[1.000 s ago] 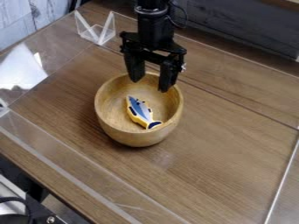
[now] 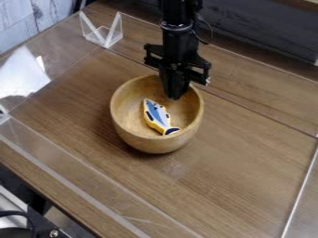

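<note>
A wooden bowl (image 2: 130, 130) stands on the wooden table, holding a blue, white and yellow fish-shaped toy (image 2: 158, 117) that lies on its bottom. My black gripper (image 2: 176, 91) hangs over the back rim of the bowl, its fingers drawn together, with nothing seen between them. The fingertips reach down to about the rim, behind the toy; whether they touch the bowl is unclear.
A clear plastic object (image 2: 102, 30) stands at the back left, and a pale glossy patch lies at the left edge. The table (image 2: 248, 167) is clear to the right and in front of the bowl.
The gripper's fingers, spread apart earlier, have closed together and sit a little lower. The bowl, with the toy in it, has shifted slightly to the right.
</note>
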